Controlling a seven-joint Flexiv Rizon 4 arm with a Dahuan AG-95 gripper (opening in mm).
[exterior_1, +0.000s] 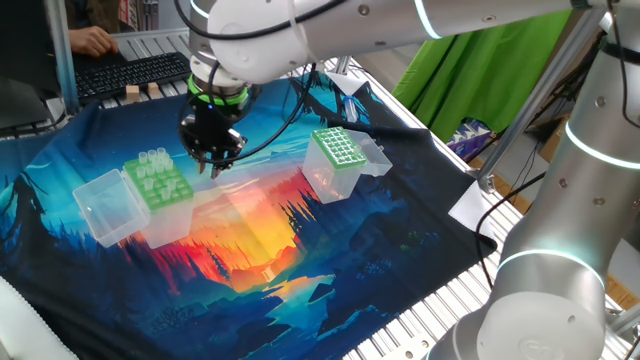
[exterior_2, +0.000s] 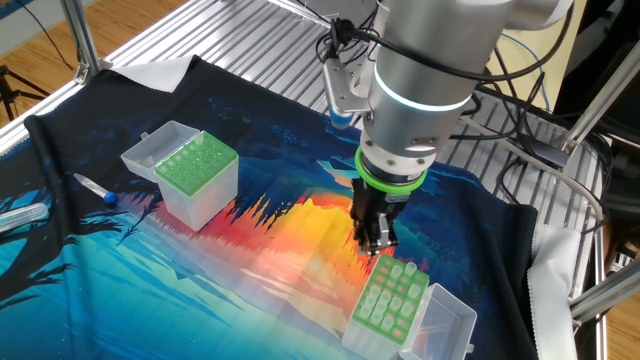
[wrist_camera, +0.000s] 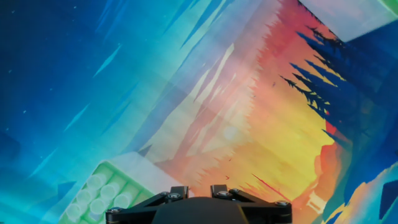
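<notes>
My gripper hangs above the cloth, to the right of a translucent box with a green rack top. Several clear tubes or tips stand in that rack; its lid is folded open. In exterior view 2 the same box lies just below and in front of my gripper. A second box has a green grid top with no tips standing up visible, and its lid is open too. In the wrist view, my gripper's two fingertips stand apart with nothing between them, and the filled rack shows at lower left.
A printed cloth covers the table, clear between the two boxes. A tube with a blue cap lies to the left of the second box in exterior view 2. A keyboard and a person's hand are at the far edge.
</notes>
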